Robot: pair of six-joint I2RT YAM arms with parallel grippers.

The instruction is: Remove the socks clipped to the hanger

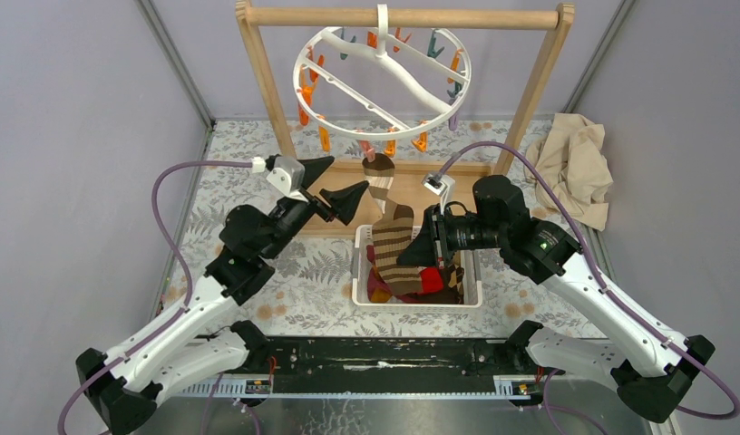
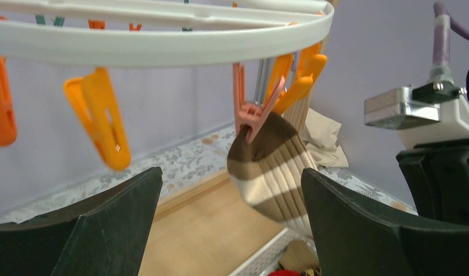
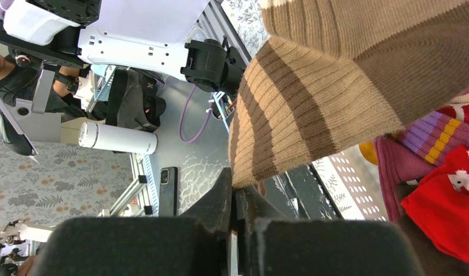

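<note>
A brown striped sock [image 1: 393, 237] hangs stretched from a pink clip [image 2: 254, 112] on the white round hanger [image 1: 464, 80]. Its upper end is still caught in the clip's jaws in the left wrist view. My right gripper is shut on the sock's lower edge, above the basket in the top view. My left gripper [image 1: 344, 184] stands open to the left of the clip, with both fingers apart. Between and beyond those fingers the left wrist view shows the clip and sock, which they do not touch.
A white basket [image 1: 357, 263] with several socks, among them a red one [image 3: 448, 204], stands below the hanger. Empty orange clips [image 2: 106, 118] dangle round the ring. A wooden frame [image 1: 530, 89] surrounds it, and beige cloth [image 1: 570, 168] lies at the right.
</note>
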